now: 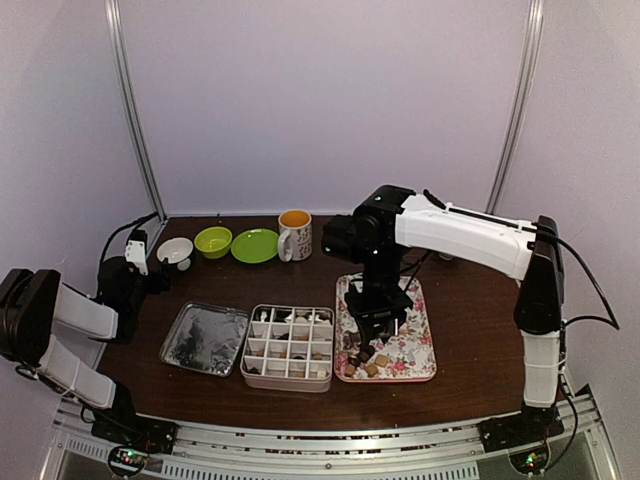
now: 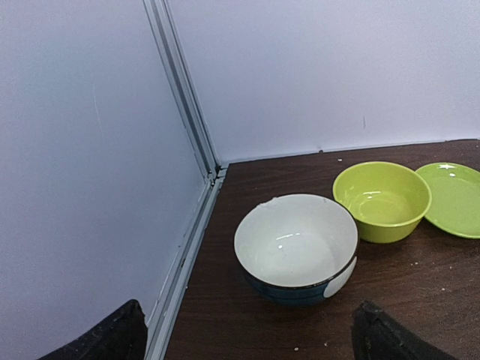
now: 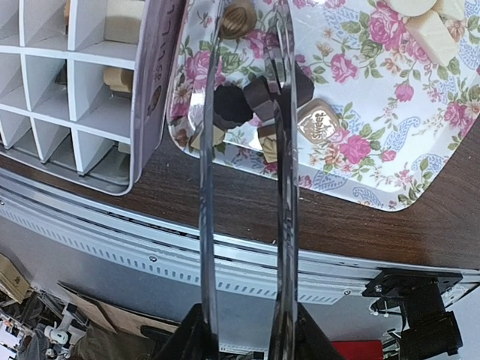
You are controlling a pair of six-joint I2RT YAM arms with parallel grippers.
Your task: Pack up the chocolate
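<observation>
My right gripper reaches down over the floral tray (image 3: 360,180), its long fingers narrowed around the area of a brown shell-shaped chocolate (image 3: 238,19) and dark chocolates (image 3: 231,106); which piece, if any, it grips is unclear. A square tan chocolate (image 3: 319,121) and pale pieces (image 3: 431,39) lie on the tray. Left of it stands the compartment box (image 1: 288,372), some cells holding chocolates. My left gripper (image 1: 155,270) stands open at the far left, its tips (image 2: 105,337) apart with nothing between.
A metal tray (image 1: 203,338) lies left of the box. A white bowl (image 2: 296,240), green bowl (image 2: 379,202), green plate (image 2: 450,195) and mug (image 1: 294,240) stand along the back. Free wood shows right of the floral tray.
</observation>
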